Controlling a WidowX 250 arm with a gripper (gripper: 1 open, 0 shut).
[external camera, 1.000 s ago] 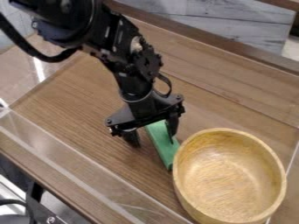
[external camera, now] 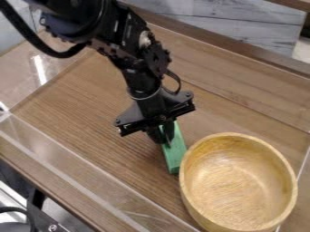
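The black gripper [external camera: 162,136] reaches down onto a green oblong object [external camera: 173,156] lying on the wooden surface, over its far end. The fingers look drawn together there; whether anything sits between them is hard to see. The green object's near end lies beside a large pale wooden bowl [external camera: 237,181] at the lower right.
The wooden surface [external camera: 85,113] is clear to the left and behind. A clear edge strip runs along the front left, with dark items below it. A grey plank wall [external camera: 242,27] stands at the back.
The gripper's fingers, spread apart over the green object before, have drawn together at its far end. The green object has turned a little, its far end swinging to the right, and the bowl looks essentially in place.
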